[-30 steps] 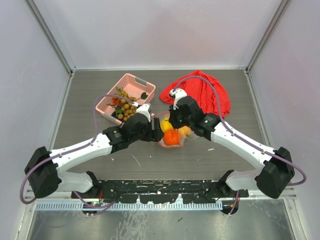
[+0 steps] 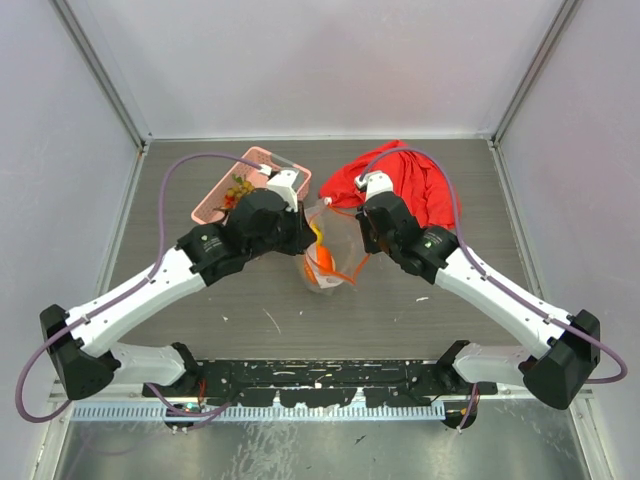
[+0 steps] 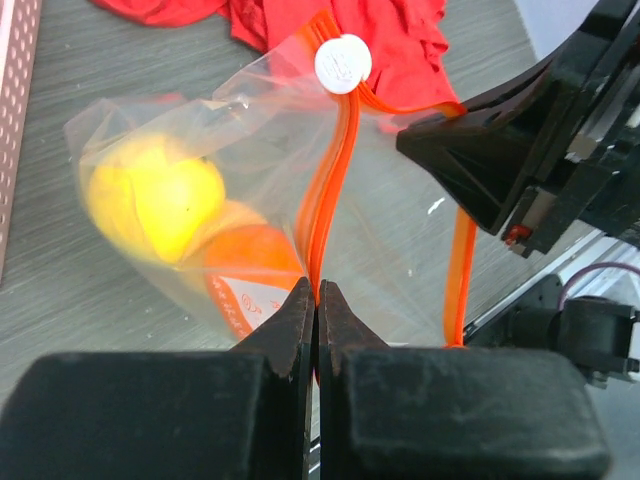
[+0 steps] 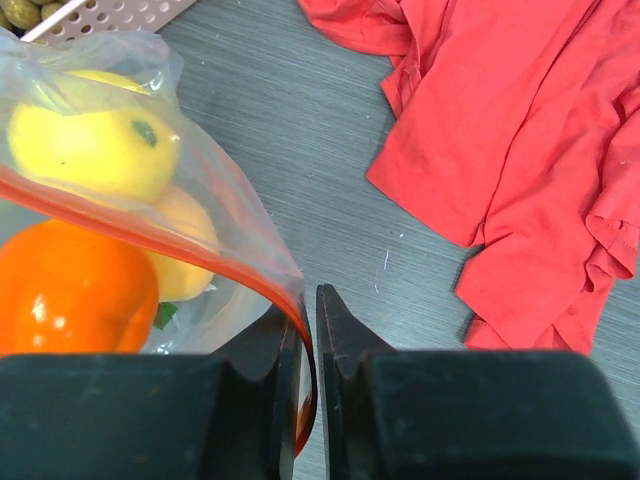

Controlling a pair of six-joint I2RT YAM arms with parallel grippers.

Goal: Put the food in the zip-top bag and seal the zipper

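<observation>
A clear zip top bag [image 3: 390, 230] with an orange zipper edge and a white round slider [image 3: 343, 64] is stretched between both arms. Inside it are yellow food [image 4: 90, 145] and an orange round one [image 4: 75, 290]. My left gripper is shut on the bag's orange rim, which runs up from between its fingertips toward the slider. At the other side my right gripper is shut on the rim too, the orange strip passing down between its fingers. In the top view the bag hangs between the grippers, its mouth spread.
A pink basket [image 2: 205, 213] with grapes stands behind the left arm. A crumpled red cloth [image 2: 425, 185] lies at the back right. Front and side areas of the grey table [image 2: 390, 320] are bare.
The left gripper has shut on the rim, and its arm has come up. My right gripper has moved slightly right. The bag has risen and its mouth is drawn wider.
</observation>
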